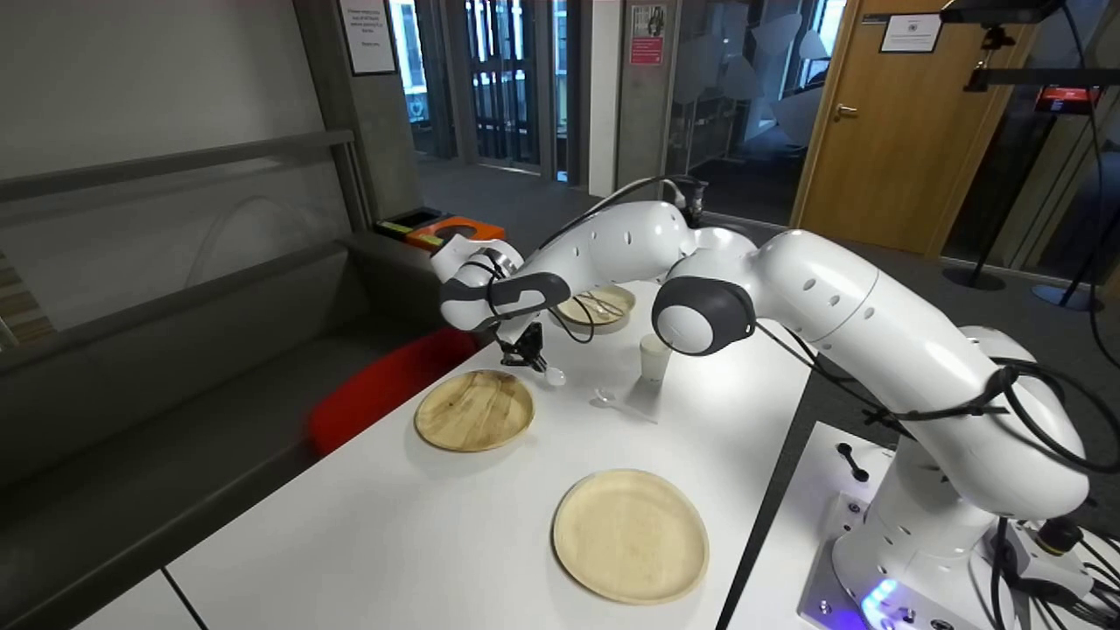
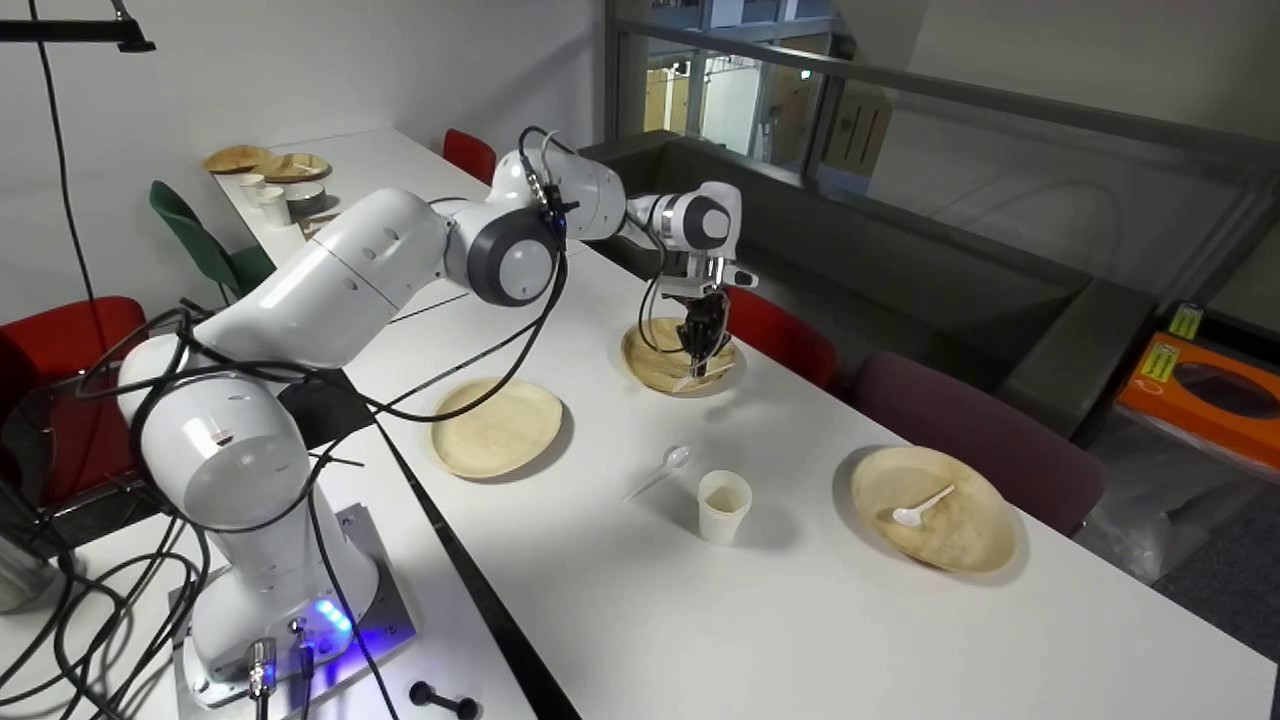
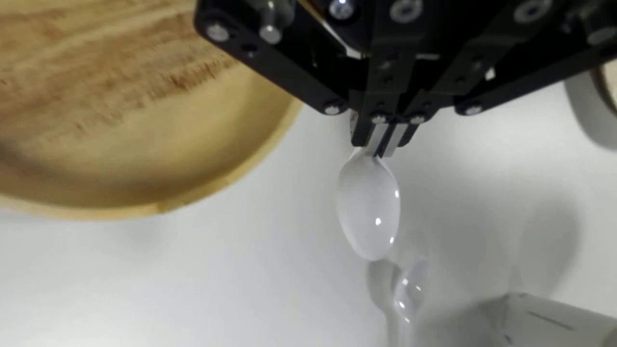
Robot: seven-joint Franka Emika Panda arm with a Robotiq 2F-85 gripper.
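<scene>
A white plastic spoon (image 3: 368,208) is pinched by its neck in my gripper, whose fingers are closed, with the bowl sticking out past the fingertips. In exterior view 1 the gripper (image 1: 533,362) hangs just behind a wooden plate (image 1: 474,410), and the spoon's bowl (image 1: 554,376) shows beside it. The wrist view has the wooden plate (image 3: 144,133) to the left, the spoon clear of its rim. A second white spoon (image 2: 677,457) lies on the table near an upright paper cup (image 2: 723,508). The held spoon's handle is hidden in the wrist view.
A third spoon (image 2: 921,509) lies in another plate (image 2: 888,468) at the right of exterior view 2. An empty pale plate (image 1: 630,535) sits nearer the arm's base. The white table (image 1: 346,525) is bare toward the front left. Chairs stand beyond the table's edge.
</scene>
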